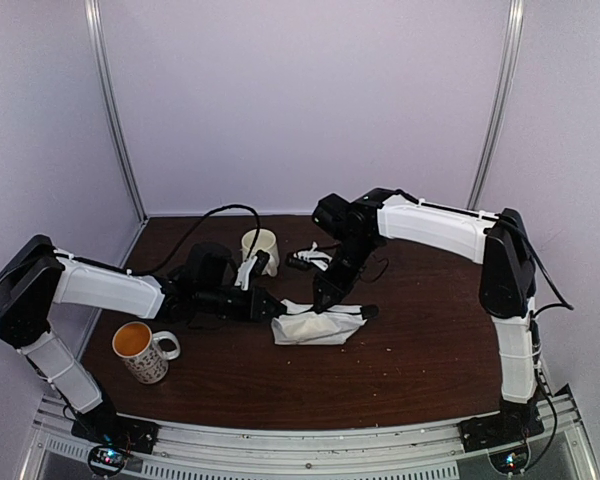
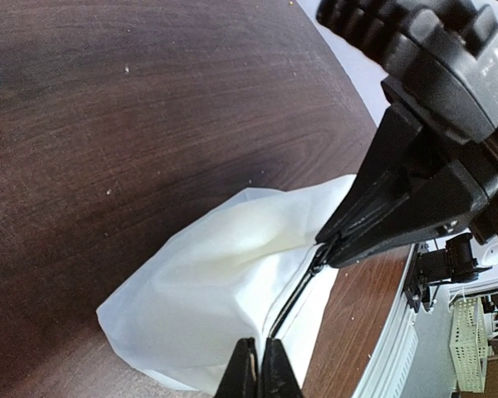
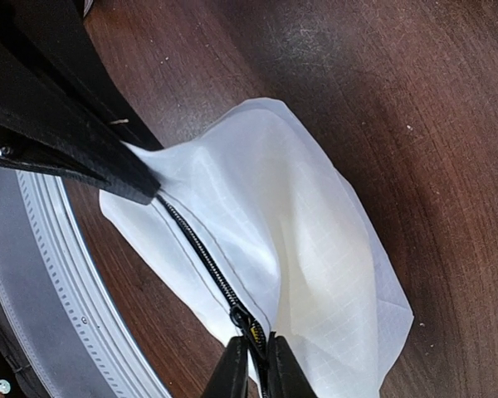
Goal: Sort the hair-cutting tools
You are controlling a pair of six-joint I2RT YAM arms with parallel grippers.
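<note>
A white fabric pouch (image 1: 315, 330) with a black zipper (image 3: 195, 245) lies on the middle of the table. My left gripper (image 1: 275, 310) is shut on the pouch's edge at one end of the zipper. My right gripper (image 1: 322, 305) is above the pouch, its fingertips close together around the zipper by the slider (image 3: 241, 319); whether they grip it is unclear. In the left wrist view the right gripper reaches to the zipper from the upper right. The pouch's contents are hidden.
An orange-lined patterned mug (image 1: 145, 365) stands at the front left. A cream mug (image 1: 260, 240) stands behind my left gripper. The right side of the table (image 1: 430, 340) is clear.
</note>
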